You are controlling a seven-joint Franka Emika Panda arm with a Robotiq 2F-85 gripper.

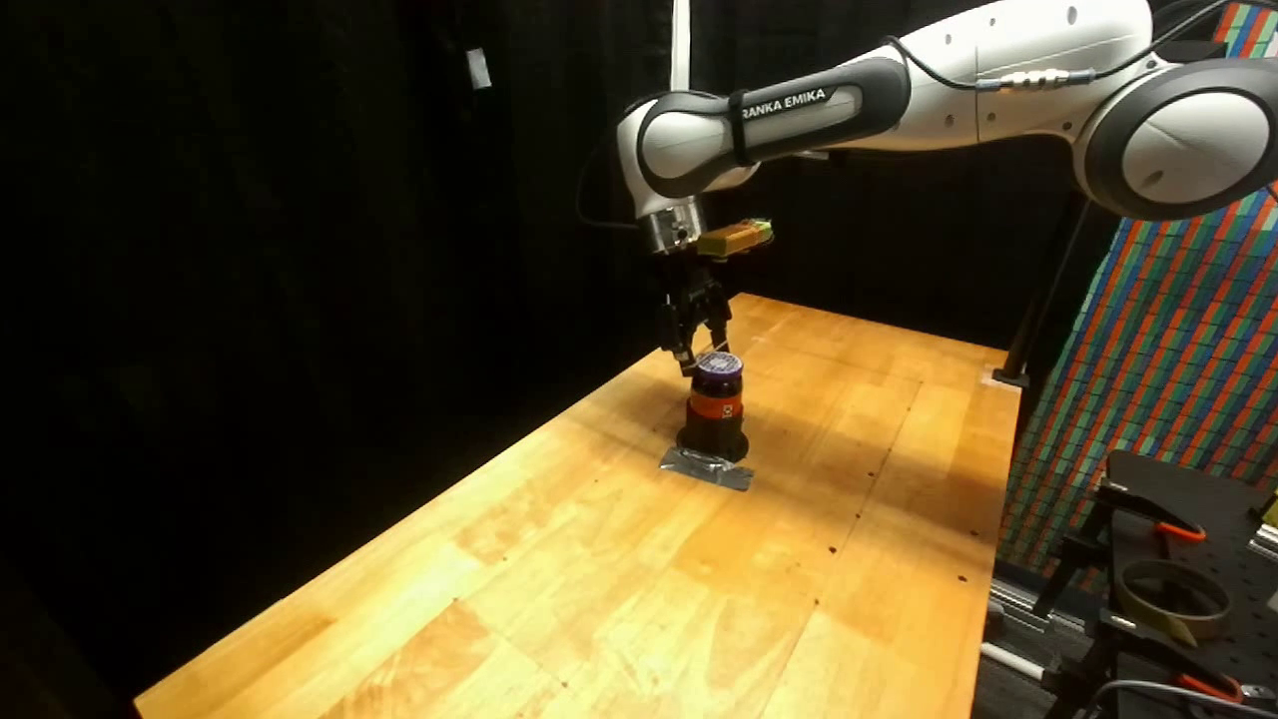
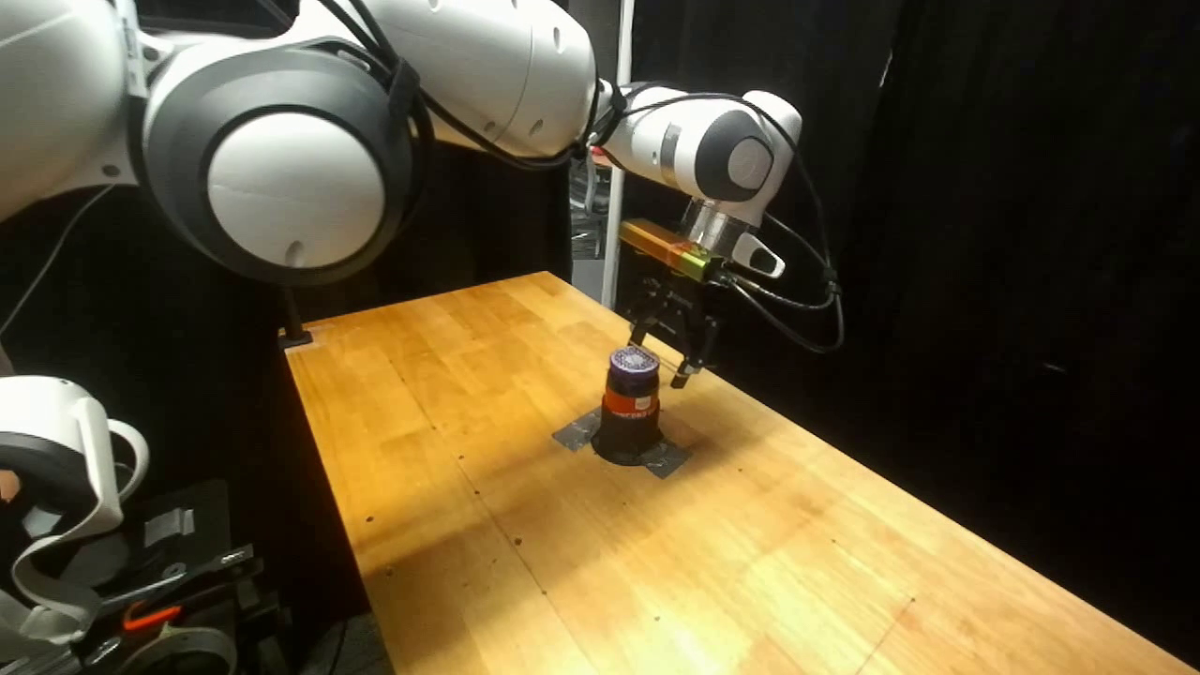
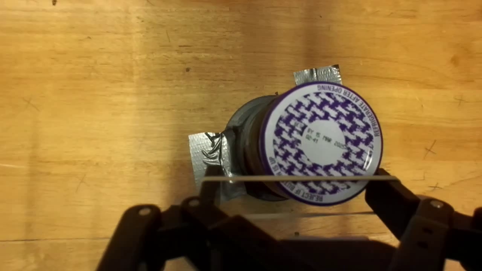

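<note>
A dark jar with an orange label and a purple-and-white patterned lid stands upright in a black round holder. Strips of silver tape run from the holder onto the table. Just above and beside the lid is my gripper, open, its fingers spread apart. A thin pale band stretches between the fingertips and crosses over one edge of the lid in the wrist view. Whether the band touches the lid, I cannot tell.
The wooden table is otherwise bare, with wide free room around the jar. Black curtains hang behind it. Off the table's side is a dark cart holding clamps and a tape roll.
</note>
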